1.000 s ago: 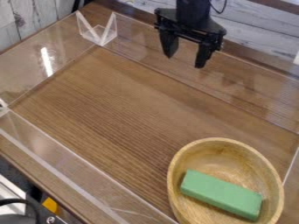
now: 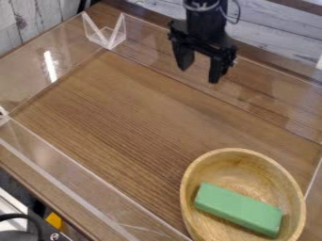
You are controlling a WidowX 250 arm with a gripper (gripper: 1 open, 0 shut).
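My black gripper [image 2: 201,58] hangs at the top centre over the back part of the wooden table [image 2: 113,113], its two fingers apart with nothing visible between them. At the bottom right, far from it, a round tan bowl [image 2: 209,169] holds a green block [image 2: 239,209].
A clear plastic bracket [image 2: 105,32] stands at the back left. A white panel [image 2: 277,28] runs along the back right. The middle of the table is bare. Dark cables and a yellow piece lie off the lower left edge.
My gripper has shifted slightly to the front and appears turned a little. The bowl and green block are unchanged.
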